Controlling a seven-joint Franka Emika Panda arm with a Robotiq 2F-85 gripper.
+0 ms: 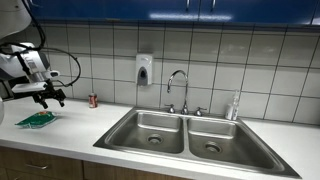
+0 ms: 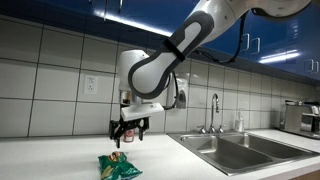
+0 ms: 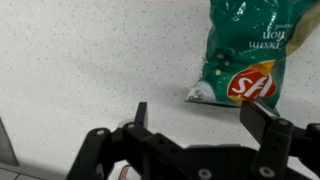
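Observation:
A green bag (image 2: 119, 167) with a red label lies on the white counter at its left end in exterior view 1, where the bag (image 1: 37, 119) looks flat and small. Above it hangs my gripper (image 2: 128, 130), its fingers spread and clear of the bag. In the wrist view the gripper is open, with bare counter between its fingertips. There the bag (image 3: 240, 50) lies at the upper right, its red-labelled end close to the right finger (image 3: 256, 112). Part of the bag runs out of that view.
A red can (image 1: 93, 100) stands near the tiled wall, right of the arm. Farther right are a double sink (image 1: 190, 135) with a tall faucet (image 1: 178, 80) and a bottle (image 1: 233, 105). The counter (image 1: 85, 120) between bag and sink is clear.

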